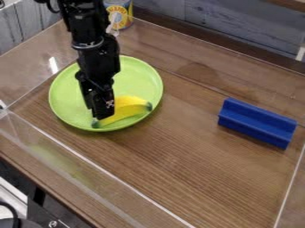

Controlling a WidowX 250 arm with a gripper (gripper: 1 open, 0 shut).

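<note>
A yellow banana-like object (128, 109) lies on the front right part of a green plate (71, 100). The black gripper (103, 105) hangs low over the plate, its fingertips at the left end of the yellow object. Whether it grips that object is unclear.
A blue block (258, 123) sits on the wooden table (191, 169) to the right. A can (118, 13) stands at the back, partly behind the arm. The table between plate and block is clear.
</note>
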